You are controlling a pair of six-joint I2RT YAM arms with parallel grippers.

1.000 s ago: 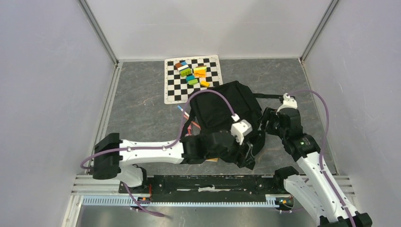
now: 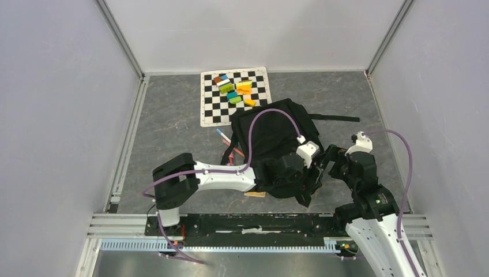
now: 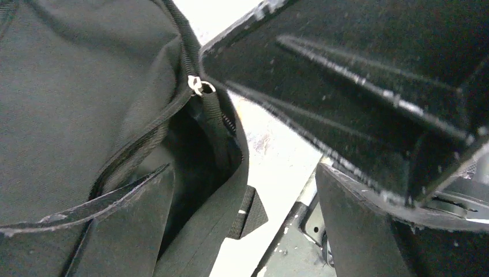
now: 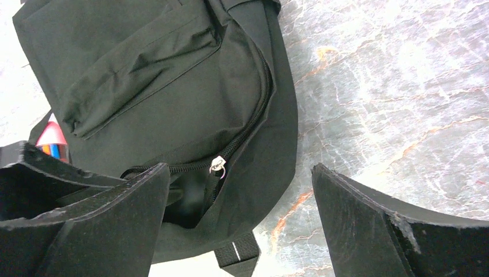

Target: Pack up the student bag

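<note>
The black bag point(image 2: 265, 130) lies on the grey table, its zipper running along the right side; in both wrist views a metal zipper pull point(image 4: 218, 166) shows beside a partly open pocket. My left gripper is open over that zippered edge, with a black housing filling the upper right of its view. My right gripper is open above the bag's right side, the zipper between its fingers but not gripped. In the top view the two grippers are close together at the bag's lower right.
A checkered board point(image 2: 210, 109) with several coloured blocks lies behind the bag. Pens point(image 2: 224, 137) and other small items lie left of it, partly hidden by the left arm. Bare table point(image 2: 161, 127) is at the left; walls enclose the sides and back.
My left arm has moved right and a little up in the top view, toward the bag's zipper. My right gripper has shifted slightly right and down from where it was a second ago.
</note>
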